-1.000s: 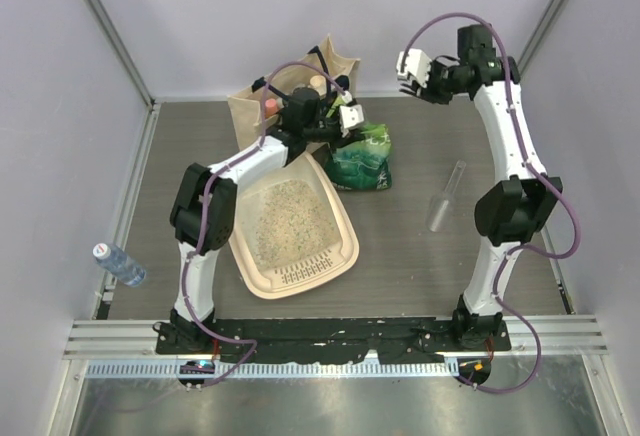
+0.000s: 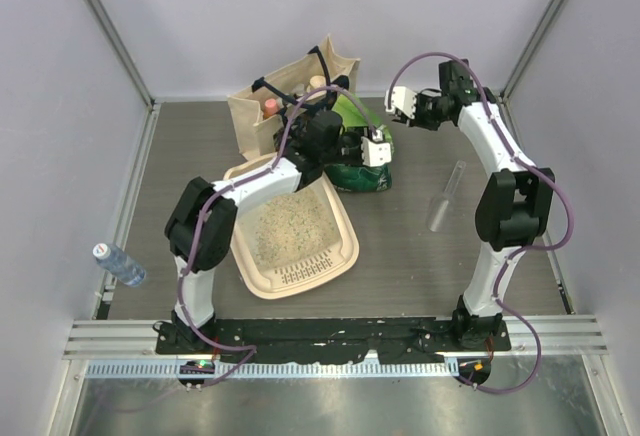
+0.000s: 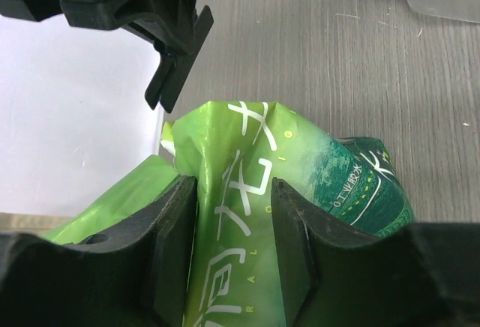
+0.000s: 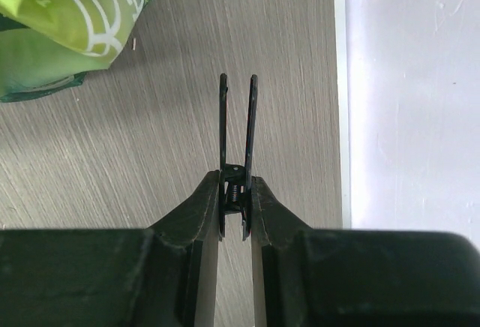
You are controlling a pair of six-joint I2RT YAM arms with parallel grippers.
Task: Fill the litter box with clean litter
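The green litter bag (image 2: 362,175) stands behind the right side of the cream litter box (image 2: 342,256), its upper part crumpled upward. In the left wrist view, the bag's printed light-green film (image 3: 238,214) passes between the parted fingers of my left gripper. Its left finger lies against a fold. To the right of the bag top and clear of it, my right gripper holds a black spring clip between its fingers. Pale granular litter (image 2: 292,221) covers the box's bottom.
A beige tote (image 2: 246,126) with bottles stands behind the box, near the left arm. To the right lies a clear scoop (image 2: 439,211). A water bottle (image 2: 119,264) is at far left. White walls close in the area; the right-hand floor is mostly free.
My right gripper came in closer to the bag top. The left gripper moved right and a little forward over the bag, and the bag's top shifted with it.
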